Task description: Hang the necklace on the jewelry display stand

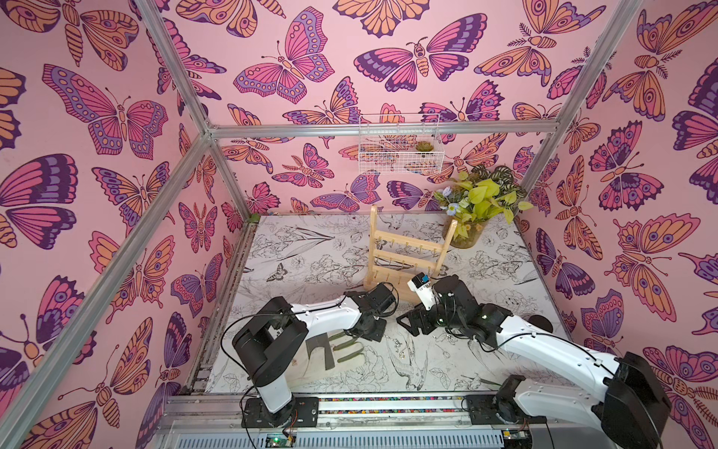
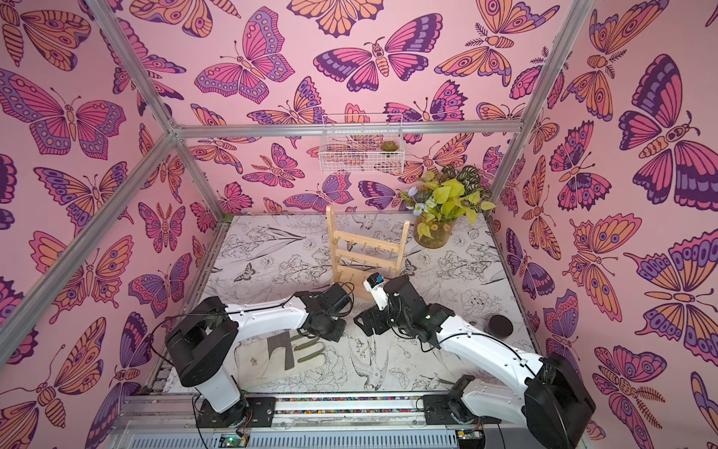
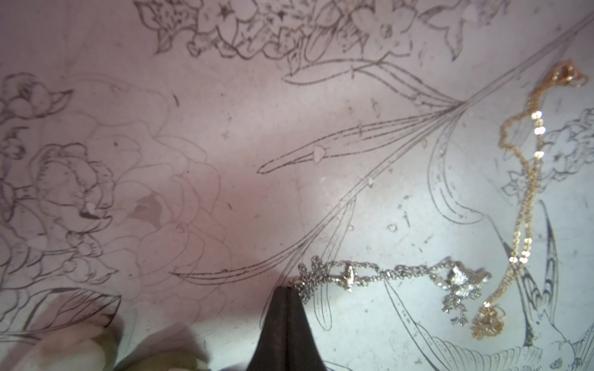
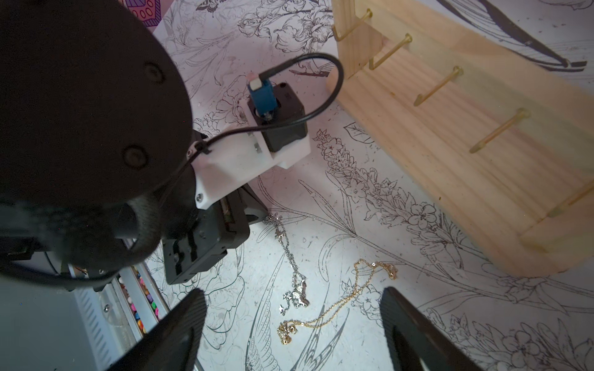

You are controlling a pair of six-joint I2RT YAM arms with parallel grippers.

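A silver necklace (image 3: 396,272) lies bunched in a line on the patterned table, and a gold necklace (image 3: 526,204) lies stretched out to its right. My left gripper is shut, its tips at the left end of the silver chain; whether any chain is pinched there cannot be made out. In the right wrist view, both the silver chain (image 4: 290,259) and the gold chain (image 4: 334,306) appear between the spread fingers of my right gripper, which is open and holds nothing. The wooden display stand (image 4: 420,130) has bare brass hooks in that view.
Beside the left arm lies a pale glove (image 1: 349,353) with a dark grey tool (image 1: 321,350). A potted plant (image 1: 478,205) stands at the back right, and a dark round object (image 1: 540,323) lies near the right arm. The table's back left is clear.
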